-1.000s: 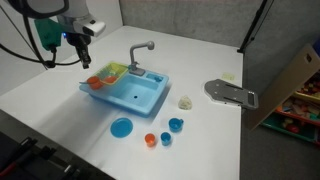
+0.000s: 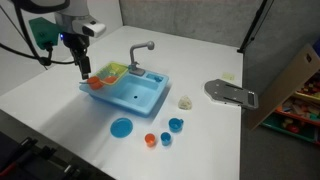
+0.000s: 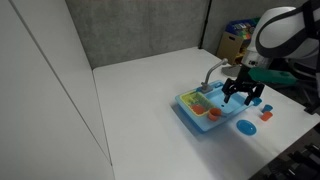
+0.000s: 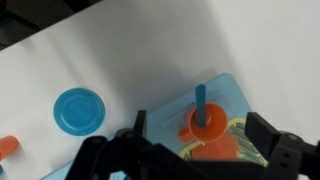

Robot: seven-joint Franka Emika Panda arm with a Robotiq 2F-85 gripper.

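Note:
A blue toy sink (image 2: 135,96) with a grey faucet (image 2: 143,47) stands on the white table. At its near left corner sits an orange cup (image 4: 207,120), with a blue stick-like handle (image 4: 201,103) across or in it; I cannot tell which. My gripper is open above this corner, its black fingers (image 4: 139,122) on either side of the cup and handle in the wrist view. Nothing is gripped. Exterior view 2 shows the gripper (image 3: 237,99) above the sink.
A blue plate (image 2: 121,128) lies in front of the sink. Further right are a small orange cup (image 2: 150,140), two blue cups (image 2: 176,125), a pale lump (image 2: 185,102) and a grey tray-like piece (image 2: 230,94). Toy-filled shelves (image 2: 297,95) stand at the right. The table's left front is bare.
My gripper has come down closer to the sink's left corner. The sink and the objects on the table show no clear movement.

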